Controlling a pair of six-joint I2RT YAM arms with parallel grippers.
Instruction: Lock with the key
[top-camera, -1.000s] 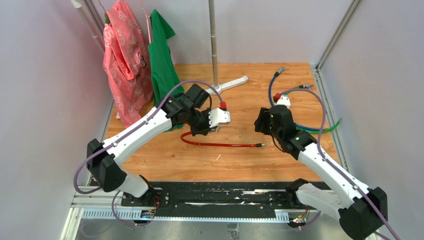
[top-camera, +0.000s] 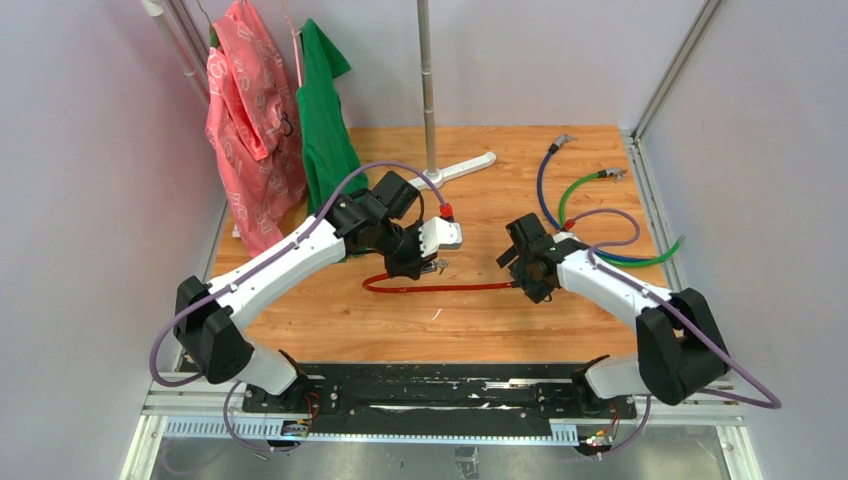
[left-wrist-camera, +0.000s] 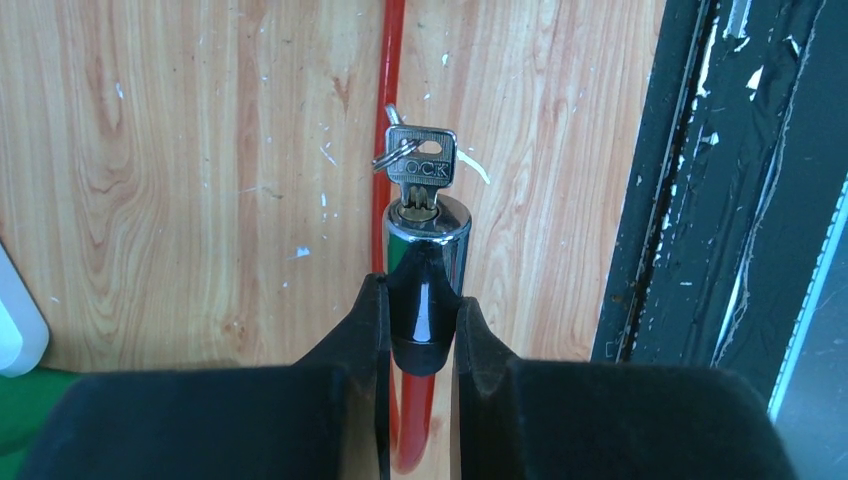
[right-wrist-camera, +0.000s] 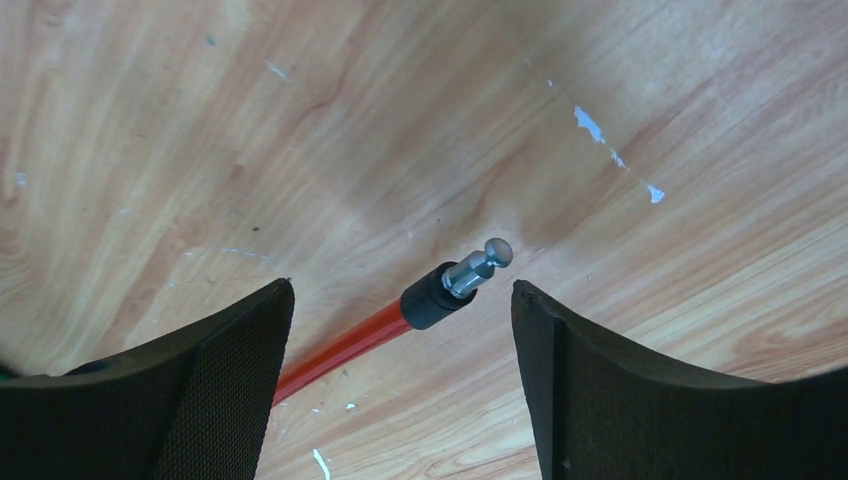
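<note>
In the left wrist view a chrome lock cylinder (left-wrist-camera: 428, 300) has a key (left-wrist-camera: 422, 160) marked LOCK in its end, with a small ring through the key. My left gripper is shut on this cylinder, one finger against each side. A red cable (top-camera: 440, 288) runs from the lock in a bend across the table to the right. Its free end, a black collar with a metal pin (right-wrist-camera: 478, 265), lies between the spread fingers of my right gripper. Those fingers stand open, clear of the cable on both sides.
A blue cable (top-camera: 541, 190) and a green cable (top-camera: 567, 195) lie at the right rear. A white stand foot (top-camera: 467, 167) is at the back. Pink cloth (top-camera: 255, 130) and green cloth (top-camera: 325, 110) hang at the left. The front middle is bare.
My right gripper has come down to the cable's free end, turning, while its arm swung inward. The lock and key at my left gripper have shifted slightly; the left arm is almost still.
</note>
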